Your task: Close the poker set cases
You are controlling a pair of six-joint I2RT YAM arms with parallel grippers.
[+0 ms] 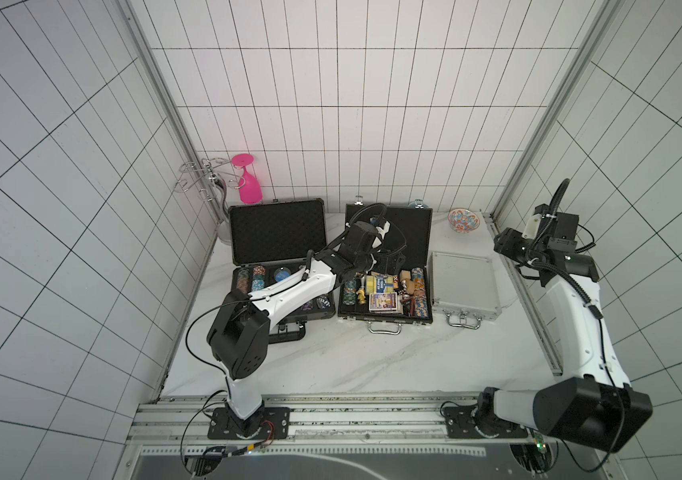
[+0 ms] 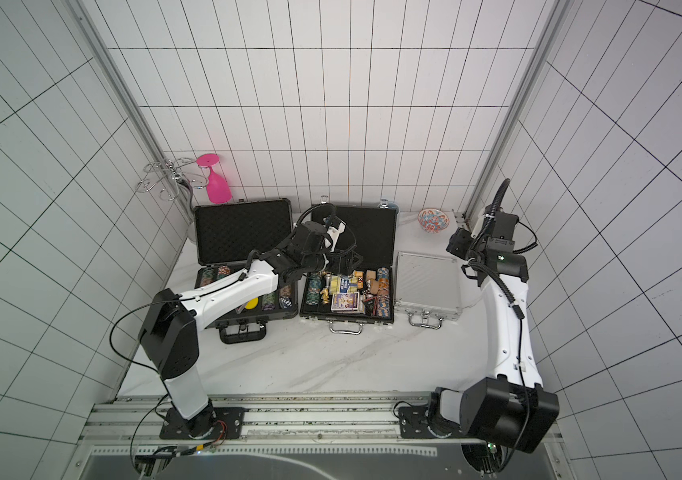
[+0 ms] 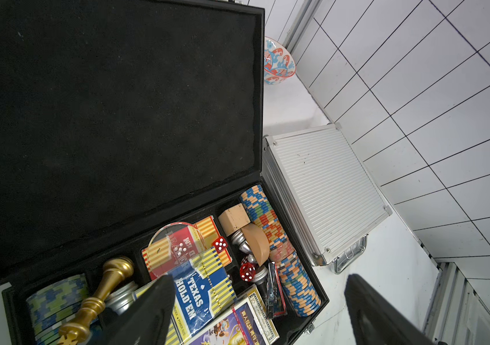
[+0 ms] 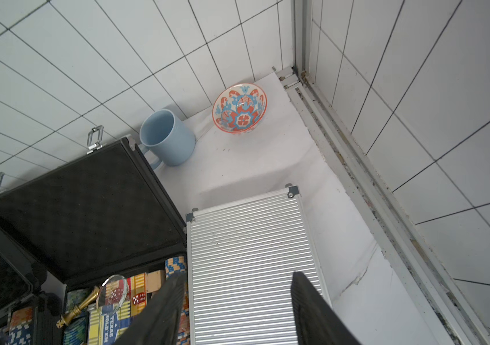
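Note:
The silver case [image 1: 463, 284] lies shut on the right of the counter. Beside it, the middle case's black lid [image 3: 118, 109] stands raised above a base filled with chips, a Texas Hold'em card box [image 3: 196, 293] and small pieces. On the left, the black case's lid [image 1: 277, 232] is upright too, its base partly behind my left arm. My left gripper [image 1: 393, 262] hovers above the middle case, fingers [image 3: 147, 313] parted and holding nothing. Over by the right wall, my right gripper [image 1: 507, 243] is apart from every case, its fingers [image 4: 167, 304] spread around empty space.
A pink glass [image 1: 248, 185] hangs on a metal rack at the back left. Behind the cases, a blue mug [image 4: 168, 138] and a patterned bowl [image 4: 239, 108] stand near the rear wall. The counter's front strip [image 1: 405, 364] is clear.

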